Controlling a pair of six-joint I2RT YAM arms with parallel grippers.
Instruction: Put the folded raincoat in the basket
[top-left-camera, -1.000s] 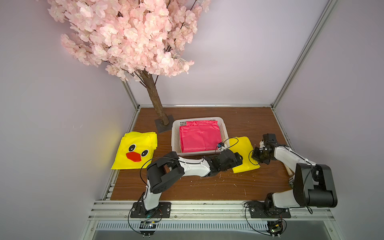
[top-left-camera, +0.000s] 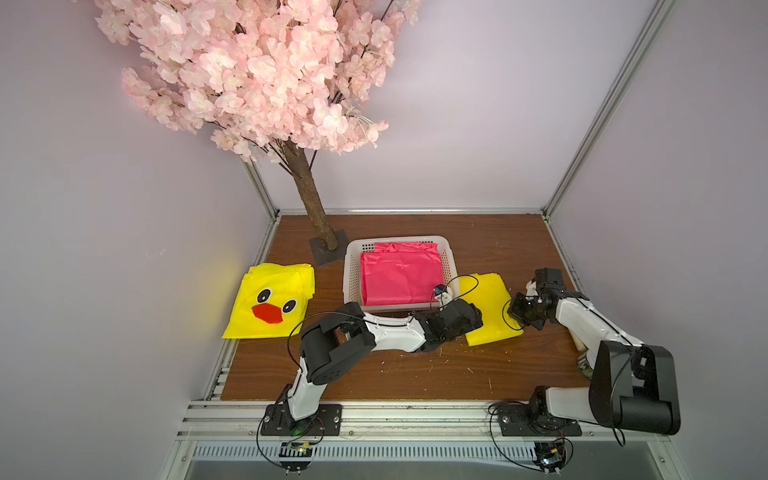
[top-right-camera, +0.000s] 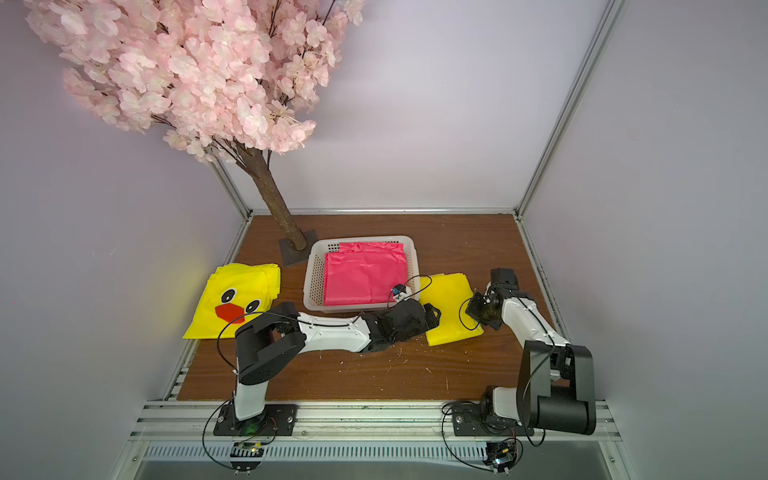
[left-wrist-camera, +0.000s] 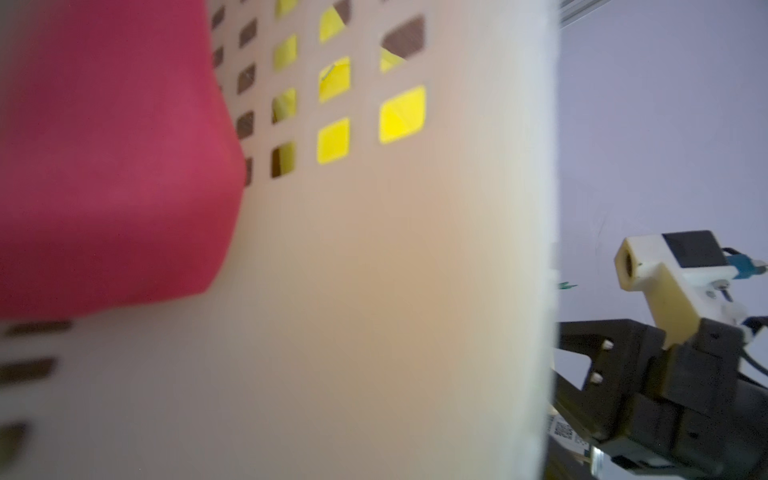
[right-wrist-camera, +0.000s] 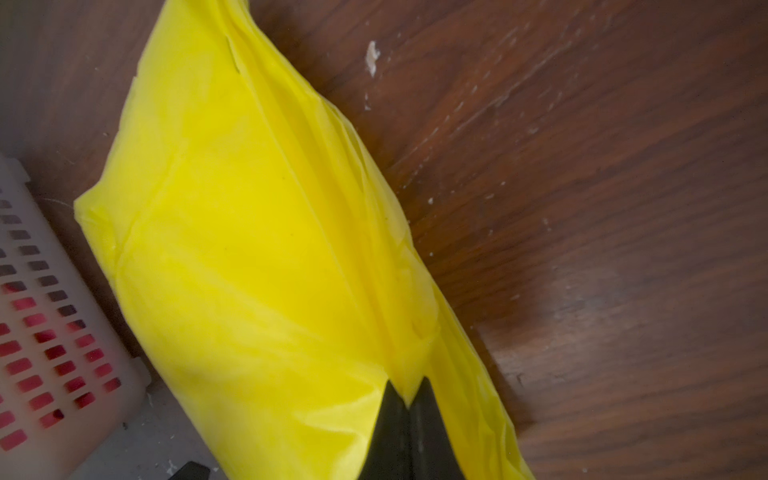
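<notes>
A folded yellow raincoat (top-left-camera: 489, 289) lies right of the white basket (top-left-camera: 449, 260), which holds a folded pink raincoat (top-left-camera: 400, 276). In the right wrist view, my right gripper is shut on the yellow raincoat's edge, and creases run from its tips. At the raincoat's left part, close to the basket's near right corner, is my left gripper (top-left-camera: 480, 317); its finger opening cannot be made out. The basket's wall (left-wrist-camera: 416, 264) fills most of the left wrist view, hiding that gripper's own fingers; yellow shows through the holes.
Another yellow raincoat with a duck face (top-left-camera: 272, 300) lies at the far left. Left of the basket stands a blossom tree (top-left-camera: 308, 192). My left arm (top-left-camera: 392, 332) crosses low in front of the basket. Bare table (top-left-camera: 496, 236) lies behind the raincoat.
Over the last second my right gripper has shifted slightly right. The basket has stayed in place. The yellow raincoat has barely moved.
</notes>
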